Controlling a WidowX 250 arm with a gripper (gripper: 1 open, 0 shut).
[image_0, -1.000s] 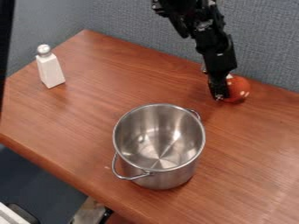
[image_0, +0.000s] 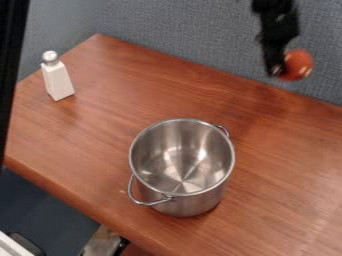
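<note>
My black gripper (image_0: 283, 68) hangs at the top right, blurred, shut on a round red-orange object (image_0: 298, 64) that looks like a tomato, held up against the grey back wall. Below and to the left of it, a steel pot (image_0: 182, 170) with two wire handles stands upright on the wooden table, with nothing visible inside.
A white bottle (image_0: 58, 80) with a silvery cap stands at the table's left. The wooden table (image_0: 120, 90) is clear around the pot. A dark upright edge runs along the upper left of the view, and the table ends at the lower left.
My gripper and the red object have risen off the table and moved slightly right. The pot and bottle stay where they were.
</note>
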